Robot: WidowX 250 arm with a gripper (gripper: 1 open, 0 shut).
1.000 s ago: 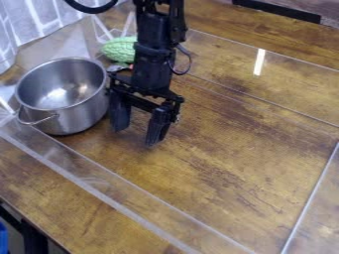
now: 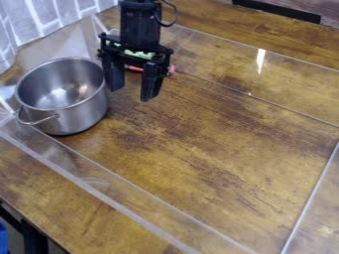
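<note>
The black gripper [image 2: 133, 81] hangs over the upper left of the wooden table, just right of a steel pot [image 2: 63, 94] with a wire handle. Its two fingers are spread apart, with nothing seen between them. Behind the gripper, a green object [image 2: 142, 54] and a red one [image 2: 169, 71] are partly hidden.
The wooden table [image 2: 225, 149] is clear to the right and in front. Clear low walls border the work area at the left and right. A light cloth [image 2: 34, 30] is at the back left.
The gripper has risen and moved back, away from the table's middle. The pot looks unmoved.
</note>
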